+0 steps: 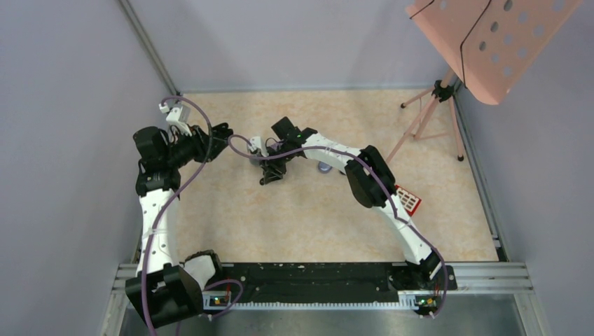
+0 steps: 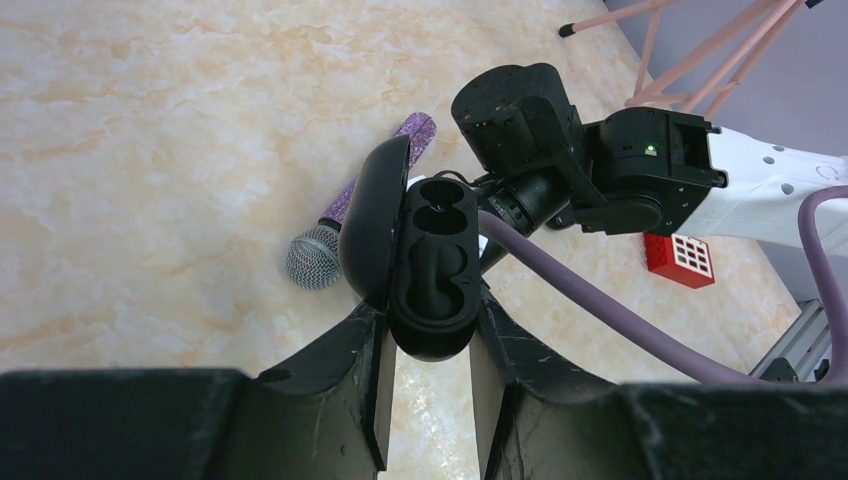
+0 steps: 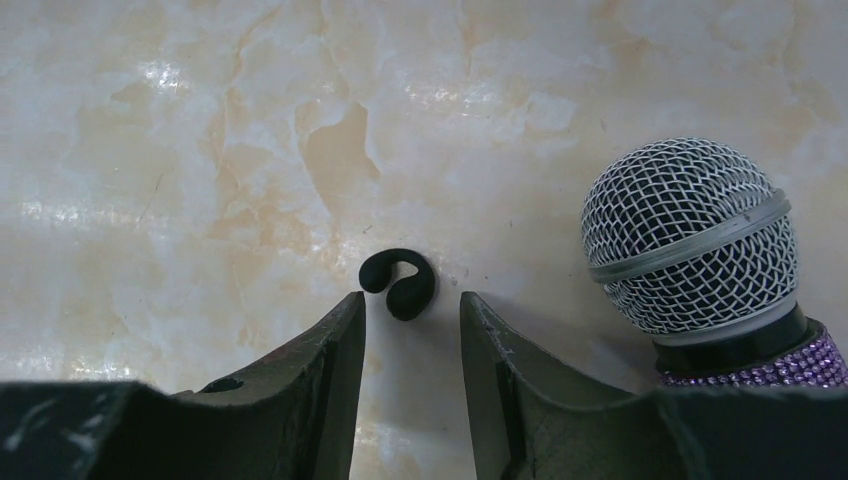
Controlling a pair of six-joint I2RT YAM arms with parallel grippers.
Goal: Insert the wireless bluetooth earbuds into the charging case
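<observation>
Held up in the left wrist view is the black charging case (image 2: 434,335), its lid (image 2: 372,220) open to the left. My left gripper is shut on its base. Two hollows show inside; whether the lower one holds an earbud I cannot tell. In the right wrist view a black, hook-shaped earbud (image 3: 424,287) lies on the marbled table. My right gripper stands open over it, one fingertip to each side, with nothing gripped. From the top, the right arm's own body hides that earbud.
Close to the right fingers lies a microphone (image 3: 690,235) with a purple glittering handle. A red box (image 2: 680,260) and a pink stand (image 1: 427,115) are farther right. The front of the table is clear.
</observation>
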